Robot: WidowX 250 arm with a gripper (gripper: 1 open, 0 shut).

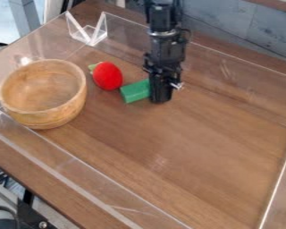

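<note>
My gripper (161,88) points down at the upper middle of the table, low over a green block (137,90) at that block's right end; whether its fingers are open or shut is hard to see, and part of the block is hidden behind them. Just left of the block lies a red, rounded object (107,76), with a small green piece behind it. A wooden bowl (42,110) stands at the left.
Clear plastic walls (238,100) edge the wooden table (181,170). A clear angular piece (88,31) is at the back left. The front and right of the table are bare.
</note>
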